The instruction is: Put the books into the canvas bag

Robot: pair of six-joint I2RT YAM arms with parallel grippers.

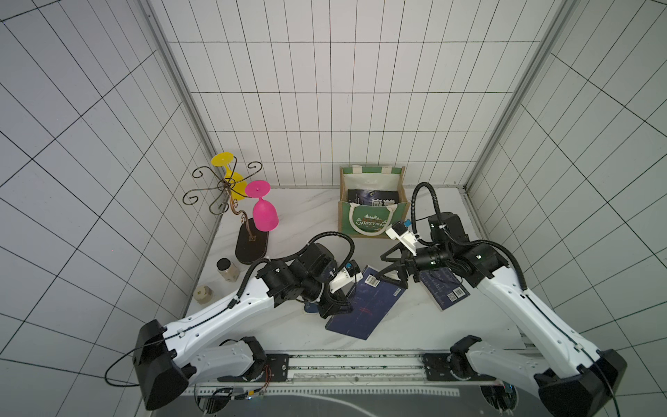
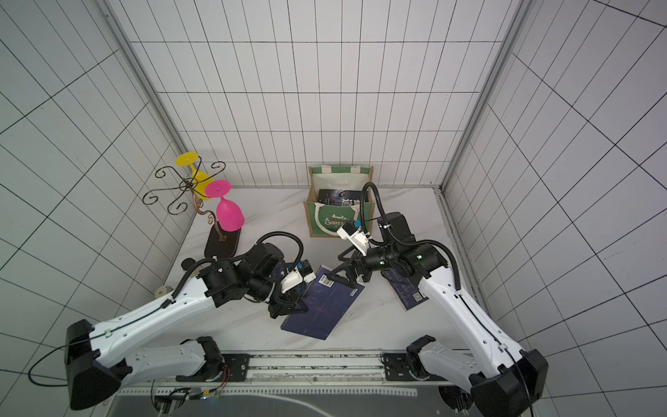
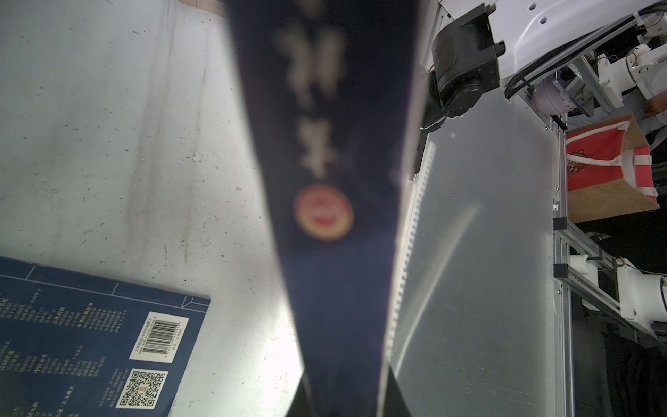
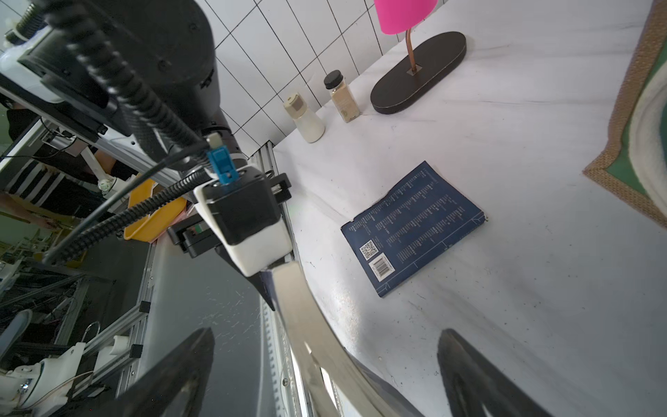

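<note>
My left gripper is shut on the spine of a large dark blue book, which is tilted above the front middle of the table. That spine fills the centre of the left wrist view. My right gripper stands open near the held book's upper right edge; in its view the book's pale page edge shows between the fingers. A second blue book lies flat, mostly hidden from above. Another blue book lies at the right, under the right arm. The green canvas bag stands open at the back, a dark book inside.
At the left stands a wine glass rack with a pink and a yellow glass and a dark base. Two small jars, one of them black-capped, stand in front of it. Bare table lies between the books and the bag.
</note>
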